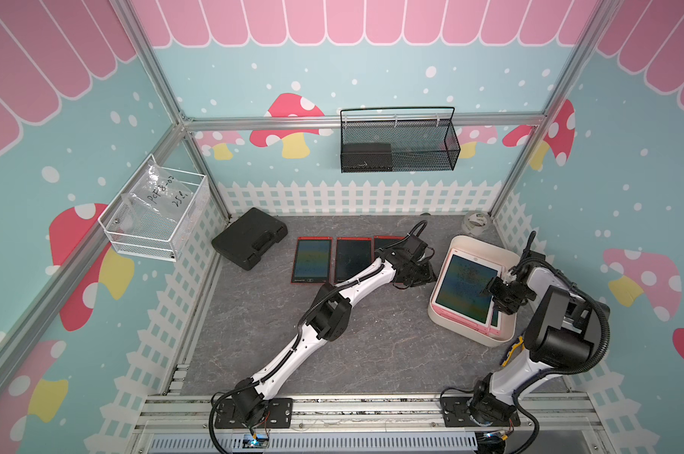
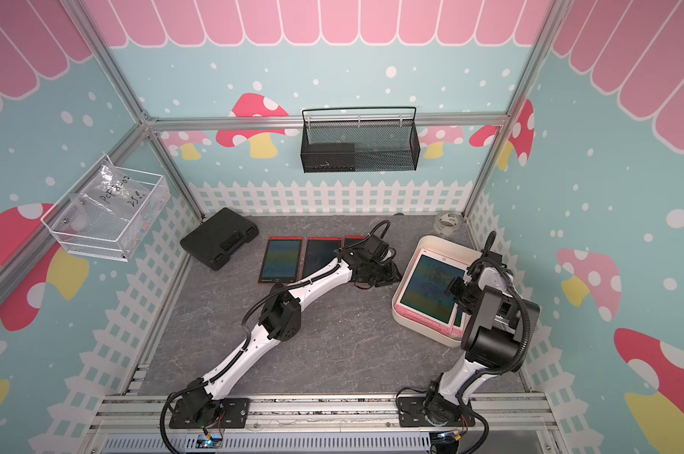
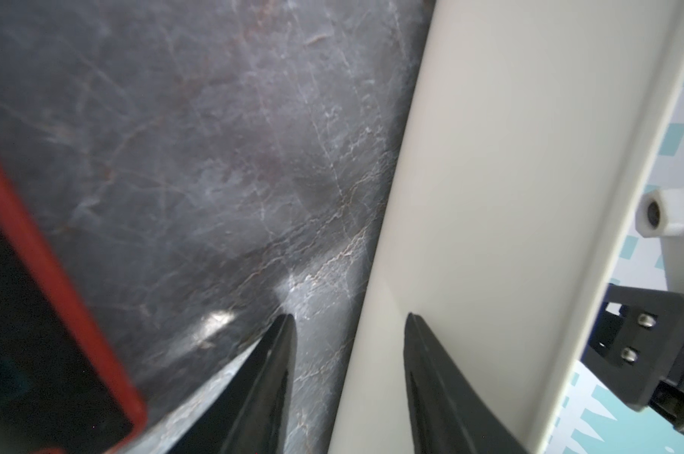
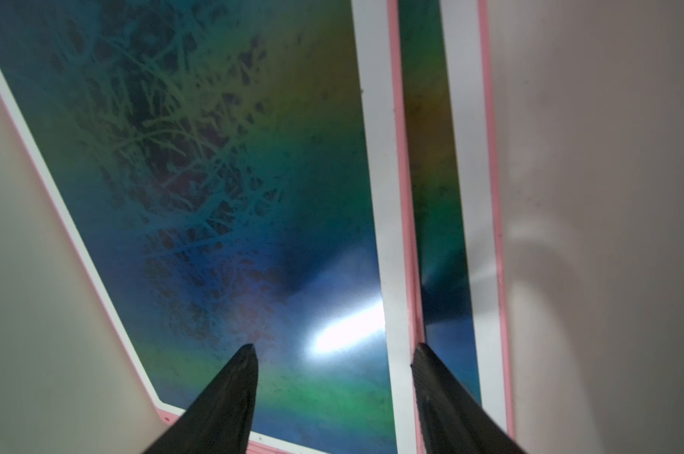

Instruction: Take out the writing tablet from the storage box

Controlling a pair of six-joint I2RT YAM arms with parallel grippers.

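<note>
A cream storage box (image 1: 441, 322) stands at the right, holding stacked pink-and-white writing tablets (image 1: 462, 287), also filling the right wrist view (image 4: 251, 196). My right gripper stands open over the top tablet, its fingers near the tablet's long right edge. My left gripper is just outside the box's left wall (image 3: 485, 189); whether anything is between its fingers I cannot make out.
Red-framed tablets (image 1: 311, 258) lie in a row at the back middle, partly under the left arm. A black case (image 1: 247, 234) lies back left, a tape roll (image 1: 475, 223) back right. The front middle of the table is clear.
</note>
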